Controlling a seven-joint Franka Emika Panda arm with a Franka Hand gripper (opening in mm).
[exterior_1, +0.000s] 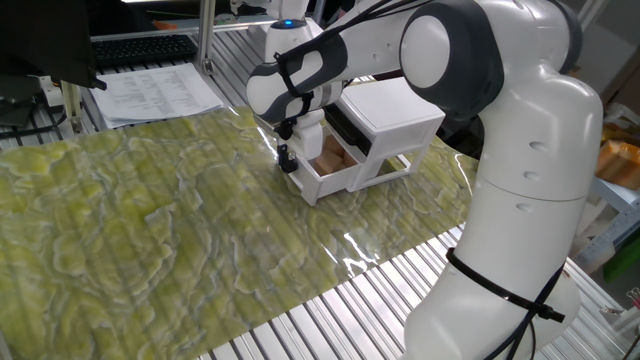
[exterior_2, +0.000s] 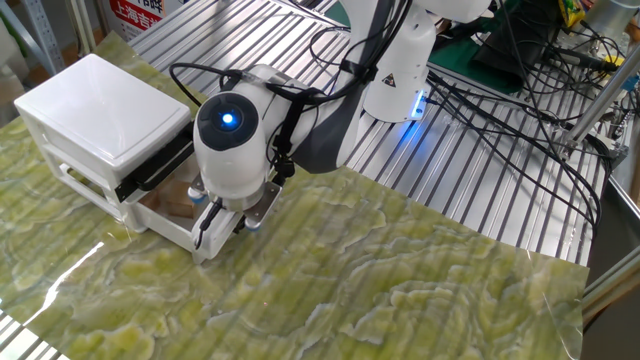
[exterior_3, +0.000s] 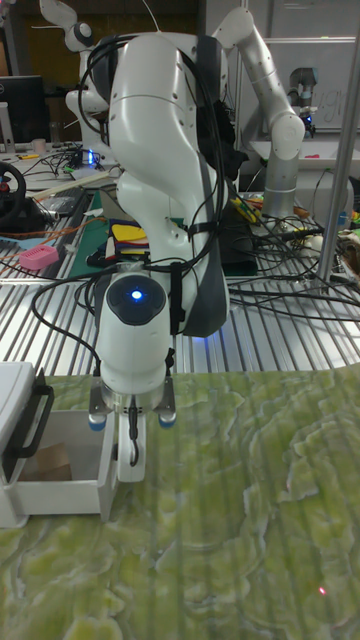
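Note:
A small white drawer unit (exterior_2: 105, 105) has its drawer (exterior_3: 66, 498) pulled out. Brown wooden-looking blocks (exterior_1: 330, 157) lie inside the drawer. My gripper (exterior_3: 132, 453) points down at the drawer's outer front end, close against the front panel. Its hand overlaps that panel in the first and second views. The fingertips are not clear in any view, so I cannot tell how the fingers stand or whether they touch the drawer.
A green-and-white marbled sheet (exterior_1: 130, 240) covers the work area, with much of it bare. Papers (exterior_1: 155, 95) and a keyboard (exterior_1: 145, 48) are at the back. Loose black cables (exterior_2: 520, 150) lie on the slatted metal table beyond the sheet.

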